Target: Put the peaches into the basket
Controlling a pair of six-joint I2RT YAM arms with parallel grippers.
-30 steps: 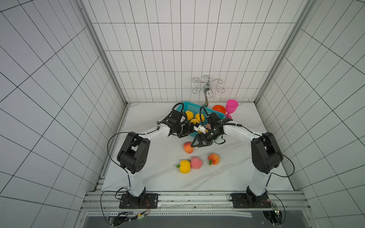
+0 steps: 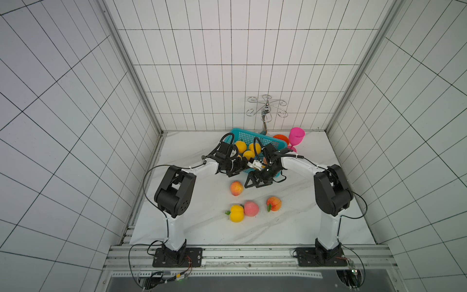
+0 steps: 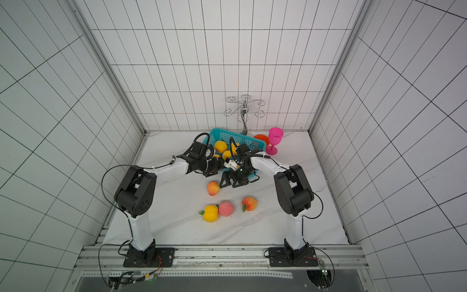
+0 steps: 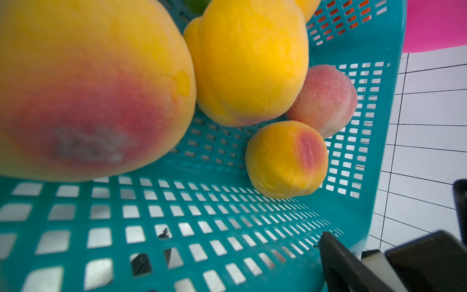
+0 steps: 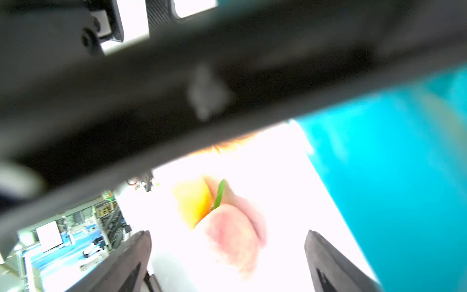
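The teal basket [image 2: 260, 136] stands at the back of the table, several yellow and pink peaches [image 4: 287, 158] inside it. My left gripper [image 2: 236, 169] is open at the basket's front left. My right gripper [image 2: 258, 182] hangs open before the basket's front; its two fingers [image 5: 335, 267] are spread wide in the right wrist view, nothing held. One orange peach [image 2: 236, 188] rests on the table just left of those fingertips. Nearer the front lie a pink peach [image 2: 251, 208] and a red-orange peach [image 2: 273, 204] with a green leaf. Both arms hide part of the basket's front.
A yellow fruit [image 2: 236, 213] with a green stem touches the pink peach. Behind the basket's right end are an orange object [image 2: 280, 138], a pink goblet [image 2: 296, 135] and a metal stand [image 2: 265, 113]. Both table sides are clear.
The orange peach before the basket shifted slightly left. The right arm's elbow moved inward. The basket and metal stand shifted a little. No peach is seen being gripped.
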